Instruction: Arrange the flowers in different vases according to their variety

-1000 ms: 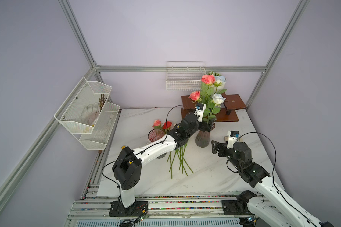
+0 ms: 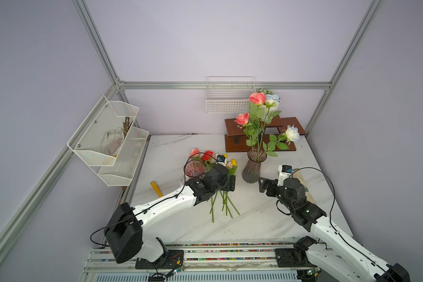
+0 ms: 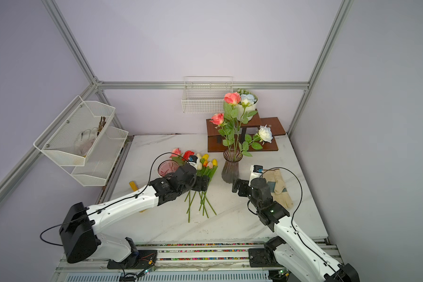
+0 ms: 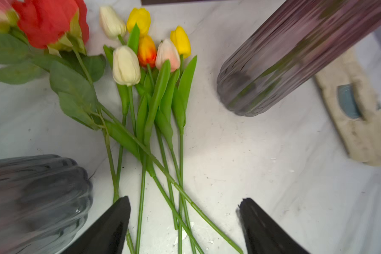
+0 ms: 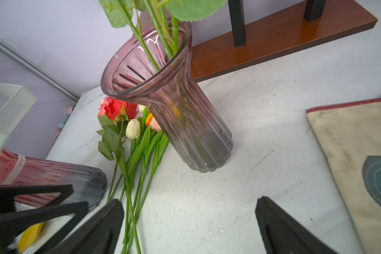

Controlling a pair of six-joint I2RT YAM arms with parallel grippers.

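An upright ribbed vase (image 2: 251,171) holds pink and white roses (image 2: 257,98). A second vase (image 5: 80,186) stands upright to the left. Between them lie loose flowers: yellow, white, pink and orange tulips (image 4: 126,65) and red and pink roses (image 4: 50,23), stems toward the front. My left gripper is open above the stems, nothing in it. My right gripper stands open and empty at the right, facing the upright vase.
A wooden stand (image 2: 235,141) is at the back. A beige cloth item (image 3: 279,188) lies at the right, a yellow object (image 2: 155,188) at the left. Wire baskets (image 2: 108,141) hang on the walls. The front table is clear.
My left gripper has come down and left from the vase top to over the loose flowers. The white rose now leans out to the right. The right arm has shifted slightly left.
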